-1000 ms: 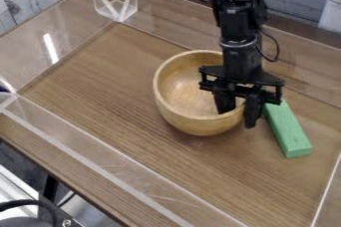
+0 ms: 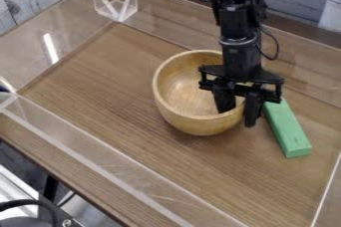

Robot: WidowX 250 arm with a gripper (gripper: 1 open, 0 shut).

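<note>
A tan round bowl sits on the wooden table. The black arm reaches down from the top over the bowl's right side, its gripper low at the bowl's right rim. Whether the fingers are open or shut on the rim is not clear. A green block lies on the table just right of the bowl and gripper.
A clear plastic holder stands at the back left. A white object is at the back right edge. The table's front and left are clear, with cables beyond its lower left edge.
</note>
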